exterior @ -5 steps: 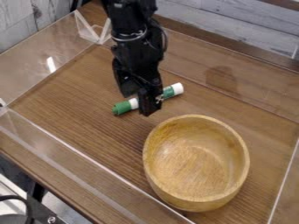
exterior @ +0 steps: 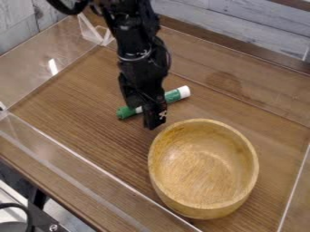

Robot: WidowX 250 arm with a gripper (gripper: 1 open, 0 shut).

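A green marker with a white end (exterior: 175, 97) lies diagonally on the wooden table (exterior: 72, 136). My black gripper (exterior: 144, 110) reaches down from the top, its fingers low over the marker's middle and hiding part of it. Whether the fingers are apart or closed on the marker is hard to make out. An empty yellow oval bowl (exterior: 202, 169) stands at the lower right, a little in front of the marker.
Clear table lies to the left and right. A pale transparent edge runs along the left side, and wooden boards border the back right. A black cable is at the lower left corner.
My gripper has moved down slightly onto the marker from where it was earlier. The marker and bowl look unmoved.
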